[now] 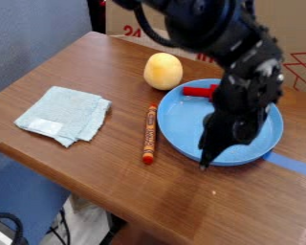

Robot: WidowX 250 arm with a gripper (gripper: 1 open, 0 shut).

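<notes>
The black gripper [209,153] reaches down over the blue plate [183,125], its tip low at the plate's front half; whether its fingers are open or shut is not clear. A red object [198,92] on the plate is mostly hidden behind the arm. An orange crayon-like stick [150,133] lies left of the plate. A yellow egg-shaped object [163,71] stands behind the stick. A folded pale blue cloth [65,115] lies at the left of the table.
The wooden table [118,191] has free room at the front and middle left. A cardboard box [296,38] stands behind. Blue tape [295,165] runs right of the plate. Cables show off the table's lower left.
</notes>
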